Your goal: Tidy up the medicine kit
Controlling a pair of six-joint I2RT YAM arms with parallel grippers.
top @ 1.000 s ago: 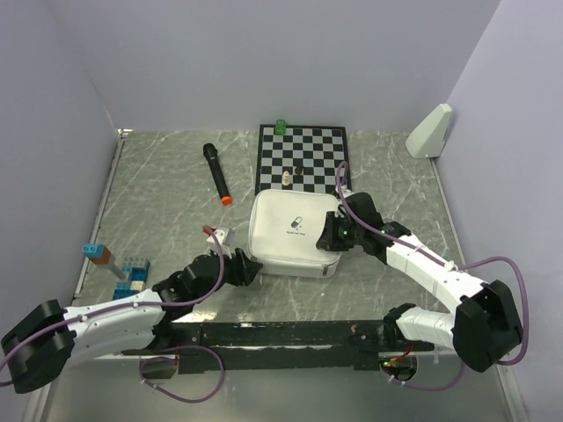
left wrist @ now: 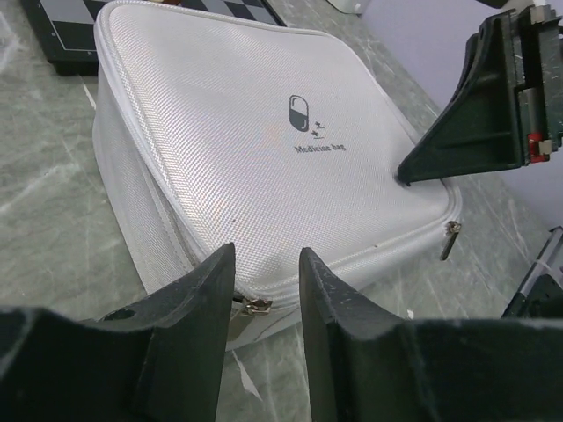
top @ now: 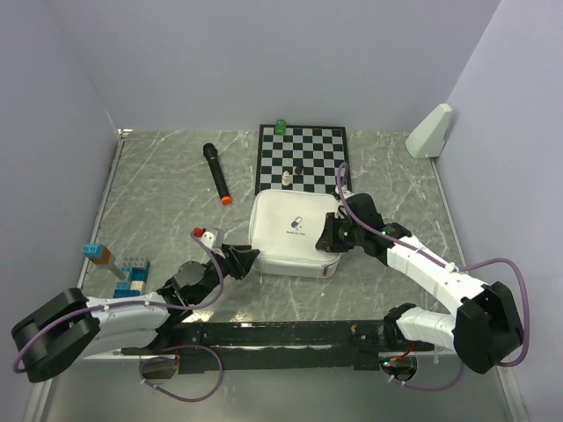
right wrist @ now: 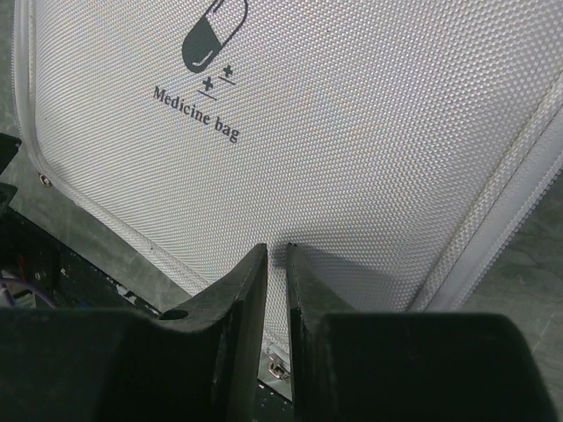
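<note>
A white quilted medicine bag (top: 290, 220) lies closed on the marble table, its printed lid up and zip pulls along the near edge. My left gripper (top: 246, 258) is at its near left corner; in the left wrist view its fingertips (left wrist: 267, 257) stand apart beside a zip pull (left wrist: 253, 307), and I cannot tell that anything is between them. My right gripper (top: 328, 242) presses on the lid's right side; in the right wrist view its fingertips (right wrist: 278, 250) are nearly together on the fabric, denting it.
A checkerboard (top: 317, 145) with small pieces lies behind the bag. A microphone (top: 215, 171) lies at back left, blue blocks (top: 132, 281) at the left edge, and a white object (top: 427, 132) at back right. Table to the bag's left has a microphone and blue blocks on it.
My left gripper and arm have shifted slightly up at the bag's left corner and changed angle. The right arm and the bag look essentially unchanged.
</note>
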